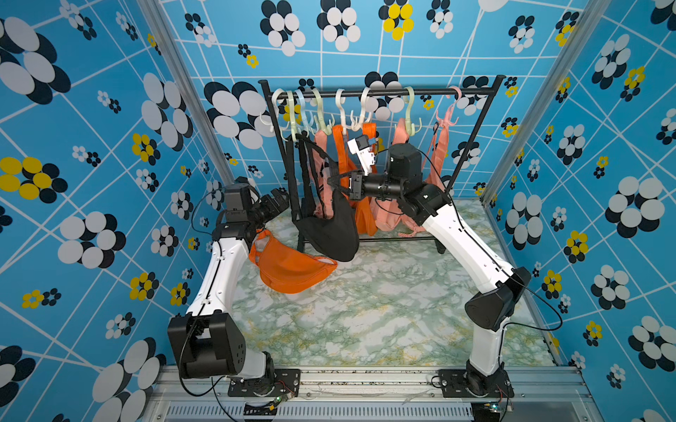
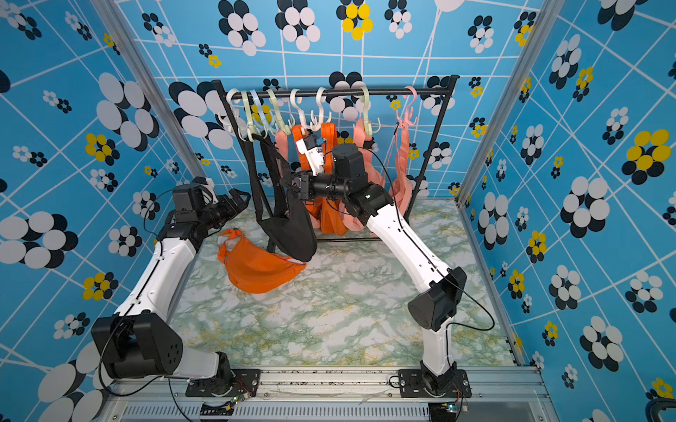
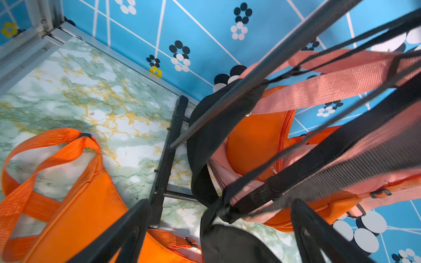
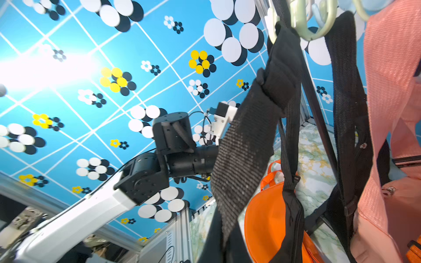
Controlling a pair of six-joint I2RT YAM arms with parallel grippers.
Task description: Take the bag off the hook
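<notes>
A black bag hangs by its straps from hooks (image 1: 292, 109) on the rack's top bar, among pink and orange bags. My right gripper (image 1: 336, 181) is at the black straps; in the right wrist view it is shut on a wide black strap (image 4: 245, 144) that rises toward a pale hook (image 4: 320, 24). My left gripper (image 1: 280, 200) stands open left of the hanging bags, its blurred fingers apart in the left wrist view, black straps beyond them.
An orange bag (image 1: 292, 270) lies on the marble table (image 1: 394, 302) in front of the rack (image 1: 479, 130). The table's front is clear.
</notes>
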